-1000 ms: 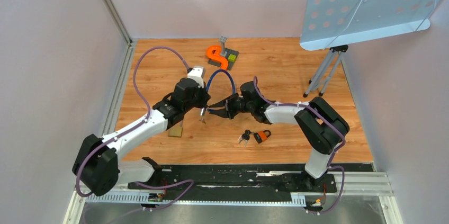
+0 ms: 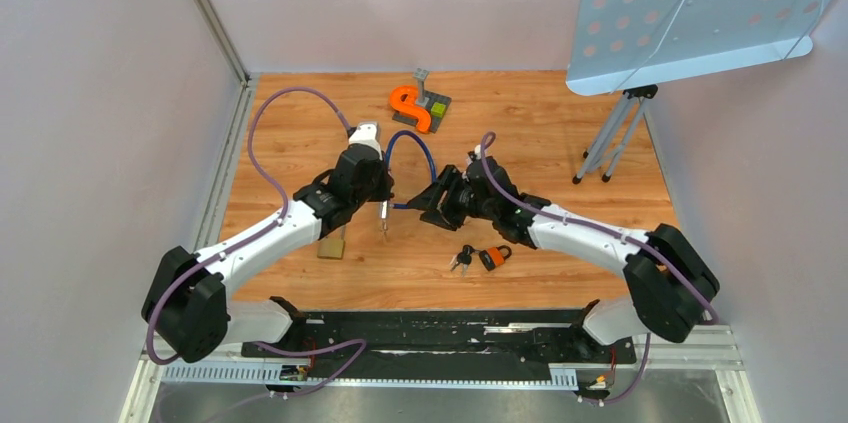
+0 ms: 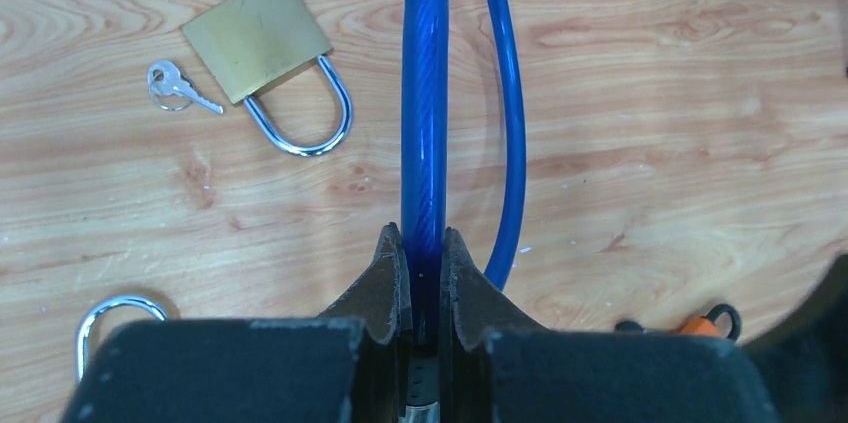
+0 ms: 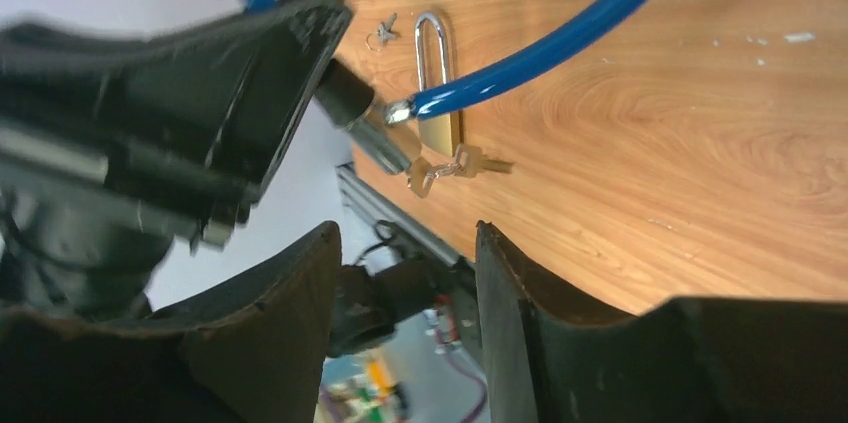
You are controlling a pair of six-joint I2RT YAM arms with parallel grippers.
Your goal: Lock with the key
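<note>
A blue cable lock (image 3: 425,123) is clasped in my left gripper, which is shut on the cable just above the lock body. In the right wrist view the cable's metal tip (image 4: 400,111) meets the side of the lock cylinder (image 4: 372,128); how deep it sits cannot be told. Brass keys (image 4: 465,160) on a small ring hang at the cylinder's lower end. My right gripper is part open, its fingers (image 4: 318,253) apart with nothing between them. In the top view this right gripper (image 2: 440,203) is beside the cable loop's right side.
A brass padlock (image 3: 258,38) with a silver key (image 3: 182,86) lies on the table's left. An orange-black padlock (image 2: 494,258) and its keys (image 2: 463,259) lie near the front. An orange piece on a grey base (image 2: 410,103) stands at the back.
My right gripper has drawn back from the cable end, opened and turned, and its elbow has swung right and forward. My left gripper has barely moved, still on the cable.
</note>
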